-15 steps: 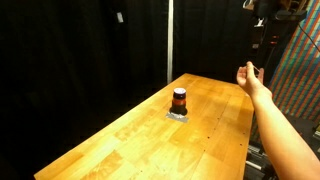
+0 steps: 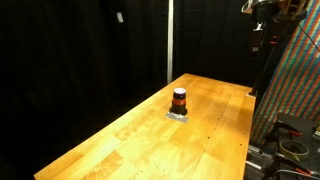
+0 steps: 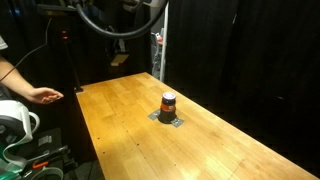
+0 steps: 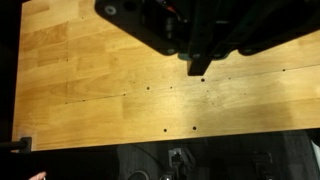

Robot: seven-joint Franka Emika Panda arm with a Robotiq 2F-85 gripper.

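Observation:
A small dark can (image 2: 179,100) with a red band and a pale top stands upright near the middle of the wooden table. The same can (image 3: 168,104) shows in exterior view 2, its lower part in or on a black base. Beneath it lies a flat grey piece (image 3: 178,122). High above the table's far end hangs my gripper (image 2: 257,48), well away from the can. In the wrist view the dark gripper points down over bare wood near a table edge. Whether its fingers are open or shut is too dark to make out.
The wooden table (image 2: 110,148) is otherwise bare on both sides of the can. A person's hand (image 3: 43,95) is held out beside the table's left side in exterior view 2. Cables and equipment (image 2: 290,145) crowd the floor past the table's right edge.
The can has stayed put.

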